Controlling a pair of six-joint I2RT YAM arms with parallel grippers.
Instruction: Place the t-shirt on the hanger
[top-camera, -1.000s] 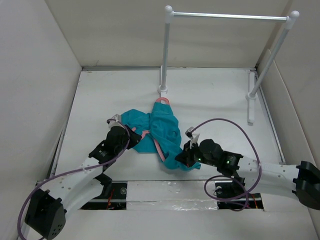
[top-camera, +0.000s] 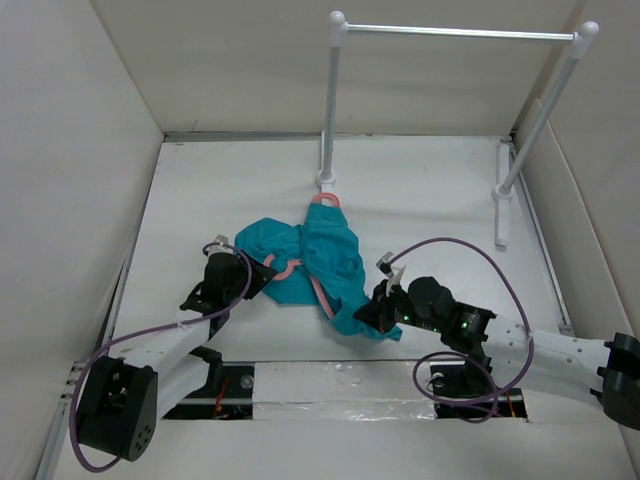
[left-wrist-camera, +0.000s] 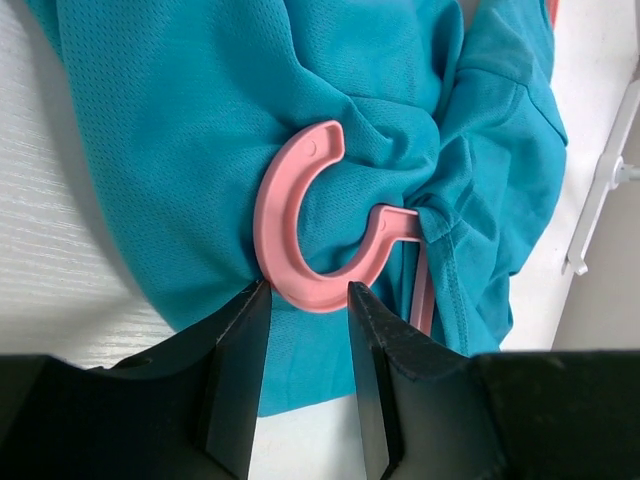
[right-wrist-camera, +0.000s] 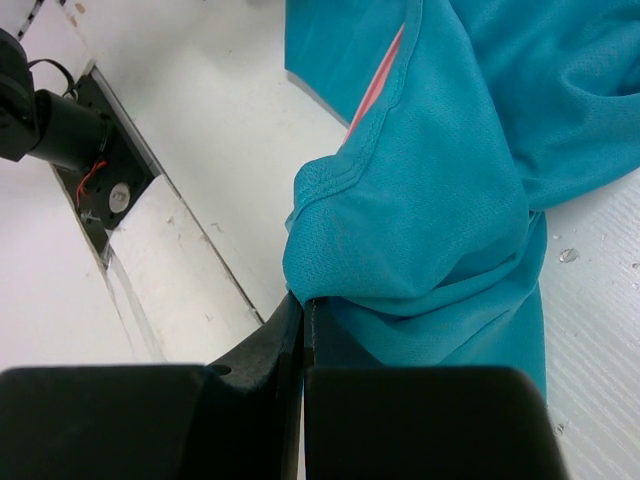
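The teal t shirt (top-camera: 330, 250) lies bunched on the white floor, a pink hanger (top-camera: 290, 264) under and over its folds; the hanger's curved hook (left-wrist-camera: 300, 285) rests on the cloth in the left wrist view. My left gripper (top-camera: 258, 275) is open just over that hook, fingertips close beside it. My right gripper (top-camera: 370, 315) is shut at the near end of the shirt; in the right wrist view its fingertips (right-wrist-camera: 294, 330) pinch a gathered edge of the teal cloth (right-wrist-camera: 410, 220).
A white rack (top-camera: 458, 33) stands at the back, its feet on either side. Another pink piece (top-camera: 325, 197) shows at the shirt's top, by the left post. Floor is clear to the left and right of the shirt.
My left arm has shifted left, with its gripper settling by the hanger's hook. My right arm has moved slightly.
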